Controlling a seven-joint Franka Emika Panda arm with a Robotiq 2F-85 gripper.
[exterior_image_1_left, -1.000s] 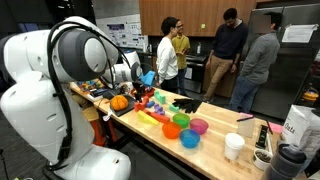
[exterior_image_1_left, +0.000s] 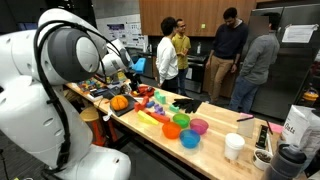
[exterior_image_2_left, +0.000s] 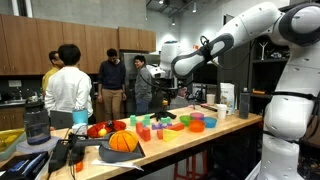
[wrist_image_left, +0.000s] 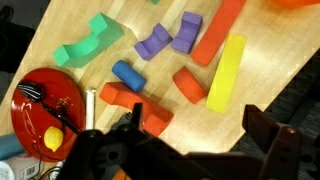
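In the wrist view my gripper hangs open above the table, with its dark fingers wide apart and nothing held. Between and beyond them lie a small red-orange block (wrist_image_left: 189, 85), a longer orange-red block (wrist_image_left: 136, 102) and a yellow block (wrist_image_left: 226, 76). Farther up are a blue cylinder (wrist_image_left: 128, 74), two purple blocks (wrist_image_left: 153, 42), a green arch-shaped block (wrist_image_left: 88, 42) and a long red block (wrist_image_left: 219, 30). At the left, a red dish (wrist_image_left: 32, 118) holds a yellow lemon-like piece (wrist_image_left: 53, 138) and a black utensil.
Coloured bowls, among them a blue one (exterior_image_1_left: 190, 139) and a pink one (exterior_image_1_left: 199, 126), stand toward the table's near right. A white cup (exterior_image_1_left: 233, 146) is farther right. An orange ball (exterior_image_2_left: 124, 142) sits near the dish end. Several people stand behind the table.
The arm has risen in exterior view 1, its wrist end now higher than a second ago. The bowls and blocks that show there look unmoved.
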